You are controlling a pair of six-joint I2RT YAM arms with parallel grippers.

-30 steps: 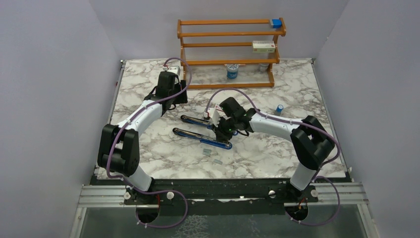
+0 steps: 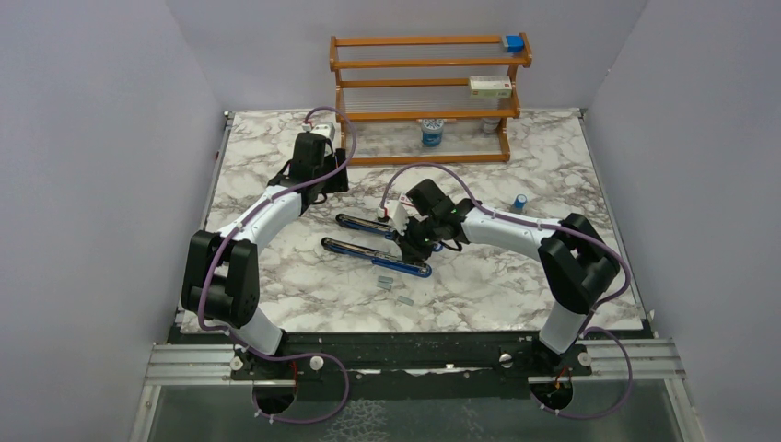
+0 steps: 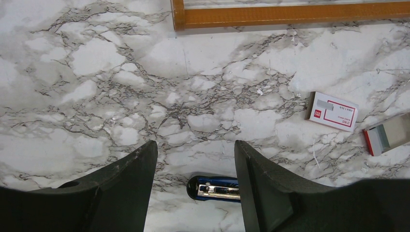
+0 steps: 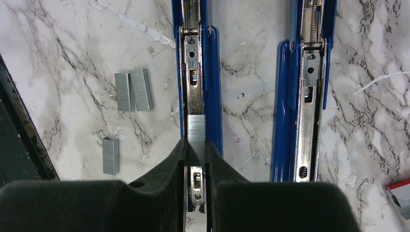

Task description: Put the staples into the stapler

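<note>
Two blue staplers lie opened out flat on the table, roughly side by side. Over the near stapler (image 2: 355, 250) my right gripper is shut on a strip of staples (image 4: 196, 128), which lines up with that stapler's metal channel (image 4: 194, 99); whether it rests fully inside cannot be told. The far stapler (image 4: 305, 111) shows a bare metal channel in the right wrist view. Three loose staple strips (image 4: 110, 156) lie beside the near stapler. My left gripper stands open and empty at the back left, with one stapler end (image 3: 217, 188) visible past its fingers.
A wooden rack (image 2: 424, 160) stands along the back. A small white-and-red box (image 3: 332, 111) and an opened box tray (image 3: 389, 135) lie beyond the far stapler. A blue-topped item (image 2: 519, 203) sits at the right. The left part of the table is clear.
My right gripper has shifted very slightly at the near stapler. The left arm, both staplers and the loose strips look unmoved.
</note>
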